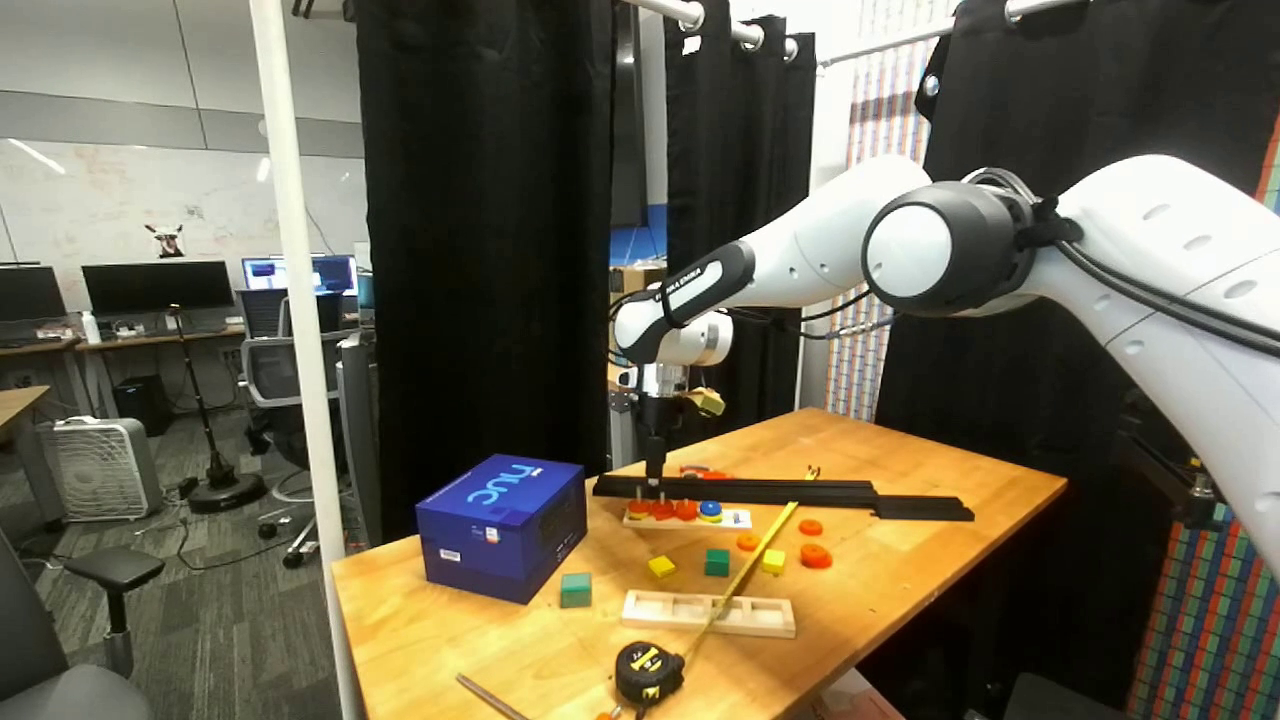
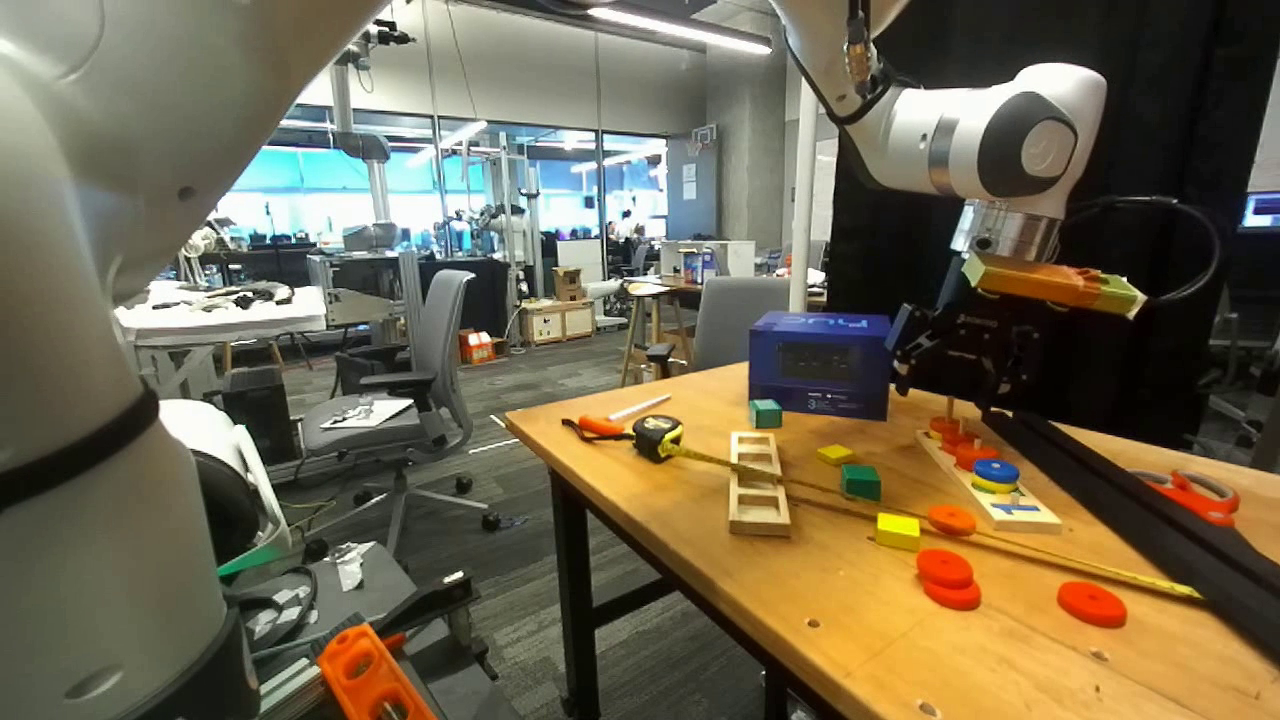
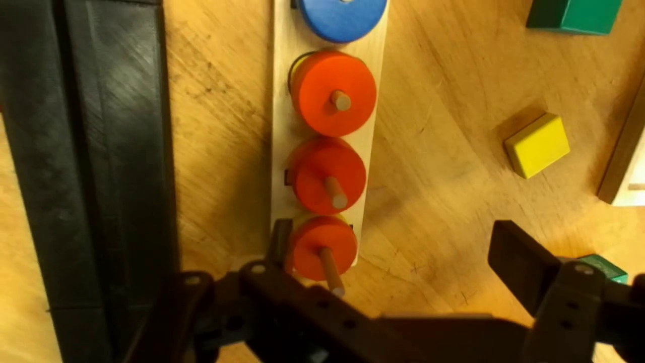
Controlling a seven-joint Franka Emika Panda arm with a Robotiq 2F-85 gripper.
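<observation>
A light wooden peg board (image 3: 282, 199) runs down the middle of the wrist view. Red discs (image 3: 338, 81) sit on three of its pegs, and a blue disc (image 3: 344, 17) is at the far end. In the second exterior view, the blue disc (image 2: 996, 470) rests over a yellow one. My gripper is open, its fingers (image 3: 520, 260) spread wide with nothing gripped. One finger stands close to the red disc (image 3: 323, 239) at the near end; whether they touch cannot be told. In the first exterior view, my gripper (image 1: 655, 475) hangs at the board's left end.
Black strips (image 3: 121, 151) lie alongside the board. A blue box (image 1: 504, 528) stands to the left. Yellow (image 3: 538, 145) and green blocks (image 3: 574, 13), loose red discs (image 2: 1092, 604), an empty wooden tray (image 1: 708, 613) and an extended tape measure (image 1: 648, 672) occupy the table's front.
</observation>
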